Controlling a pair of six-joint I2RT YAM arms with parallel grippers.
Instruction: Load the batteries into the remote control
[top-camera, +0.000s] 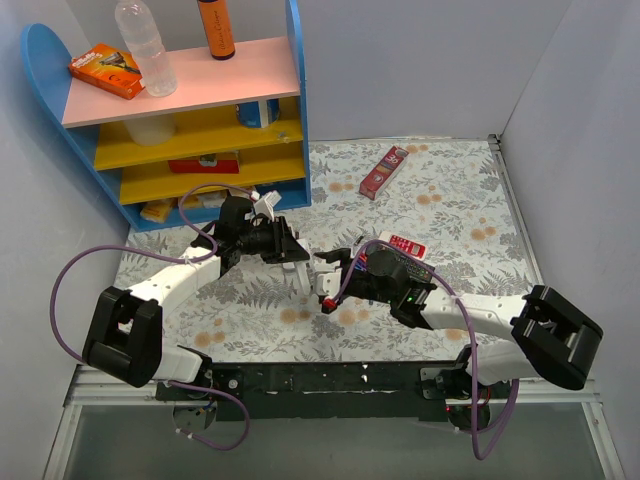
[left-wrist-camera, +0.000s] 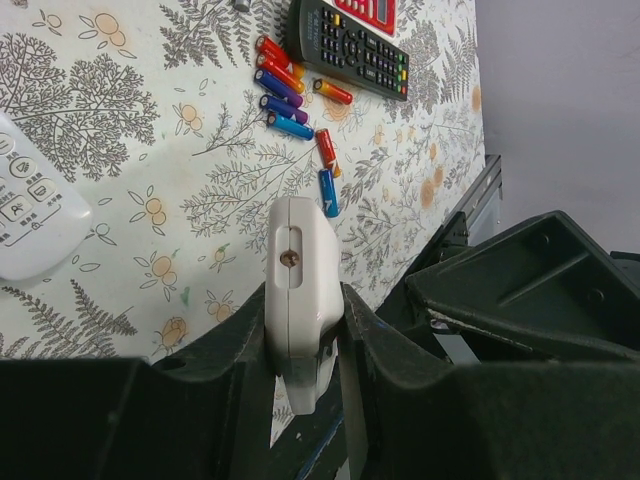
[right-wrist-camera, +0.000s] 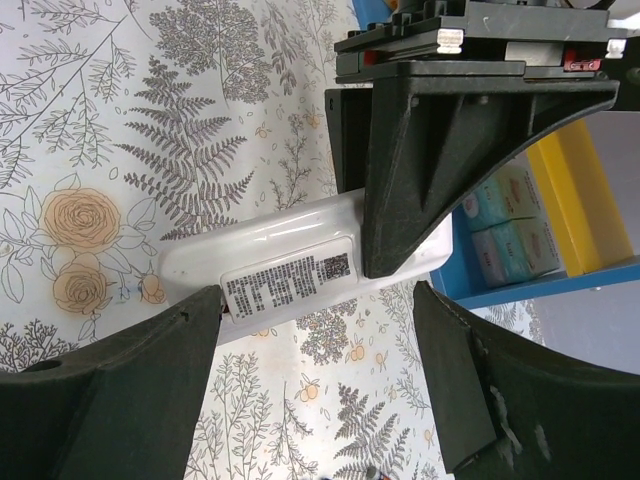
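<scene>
My left gripper (top-camera: 291, 246) is shut on a white remote control (left-wrist-camera: 302, 260), held above the table. In the right wrist view the back of this remote (right-wrist-camera: 355, 225) shows, with a printed label facing me. The right gripper stands part open close to the label side, with no battery visible between its fingers. One of these fingers overlaps the remote's near end, where a small dark, reddish spot shows; whether they touch, I cannot tell. Several loose batteries (left-wrist-camera: 290, 127), red, orange, purple and blue, lie on the table.
A black remote (left-wrist-camera: 350, 48) and a red calculator (left-wrist-camera: 372, 10) lie beside the batteries. Another white remote (left-wrist-camera: 32, 205) rests flat on the table. Shelves (top-camera: 200, 140) stand at the back left; a long red box (top-camera: 383, 172) lies at the back. The table's right side is clear.
</scene>
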